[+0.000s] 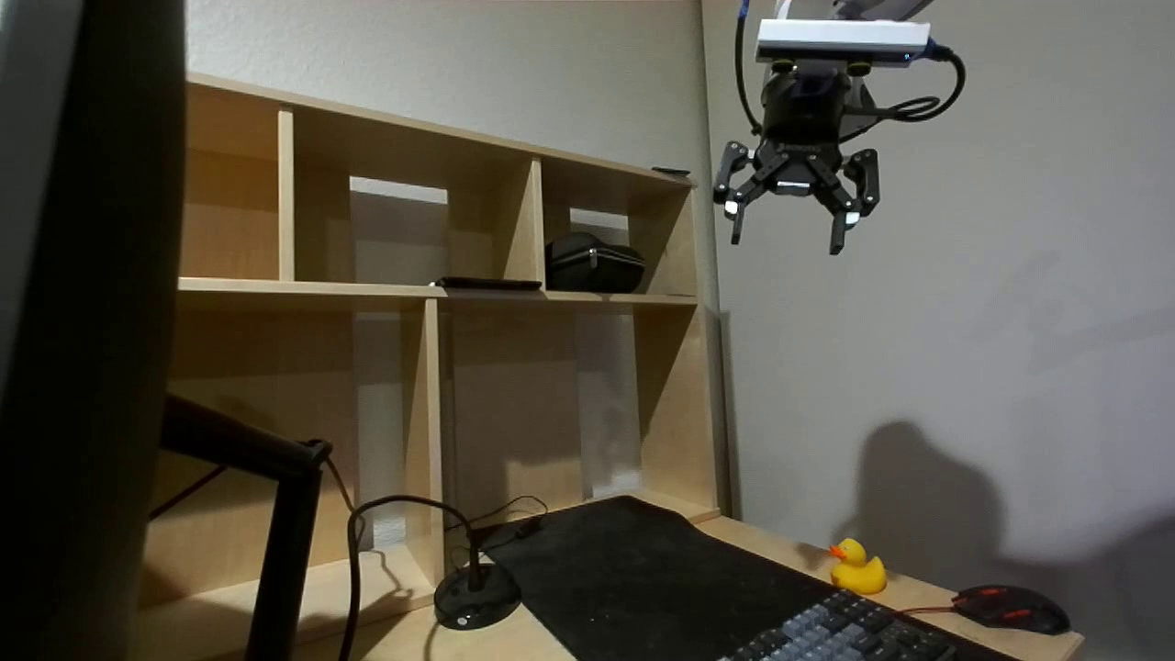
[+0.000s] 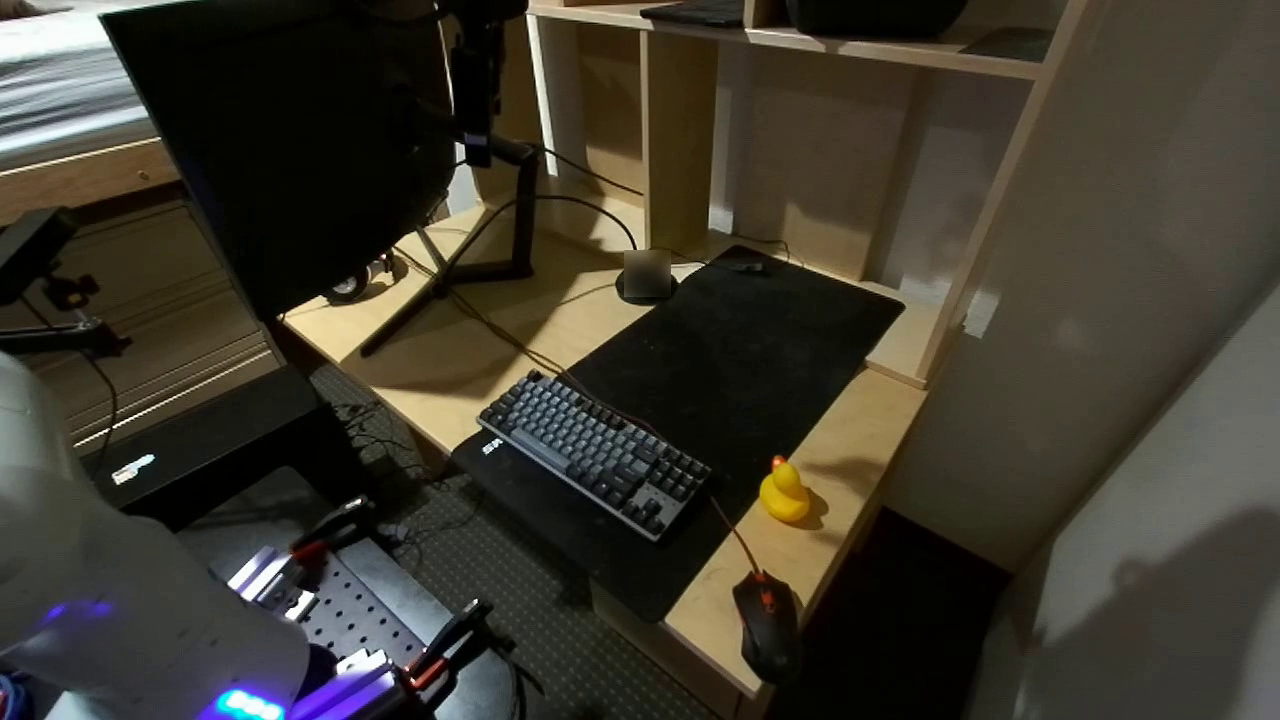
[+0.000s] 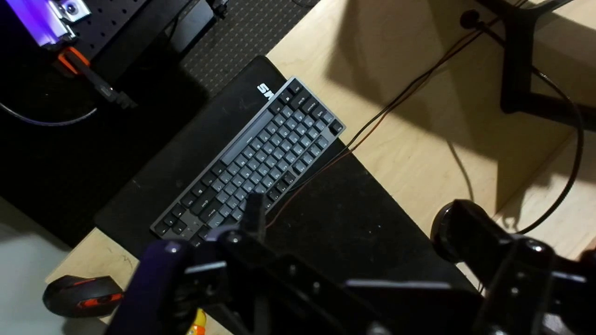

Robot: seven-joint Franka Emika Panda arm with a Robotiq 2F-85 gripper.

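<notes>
My gripper [image 1: 788, 233] hangs high above the desk in exterior view 1, its fingers spread and empty, fingers pointing down. In the wrist view its fingers [image 3: 255, 215] stand wide apart over the desk. Far below, a yellow rubber duck [image 2: 786, 494] sits upright on the bare wood beside the black mat [image 2: 768, 342]. Only a sliver of the duck [image 3: 198, 323] peeks out past the gripper in the wrist view. A grey-and-black keyboard [image 2: 594, 450] lies across the mat. Near the desk's corner rests a black-and-red mouse [image 2: 768, 630].
A wooden shelf unit [image 1: 485, 292] backs the desk, with a black case [image 1: 595, 264] on its upper level. A monitor [image 2: 282, 144] and a round-based device with a curved cable [image 1: 476, 595] occupy the other side. The mat's far half is clear.
</notes>
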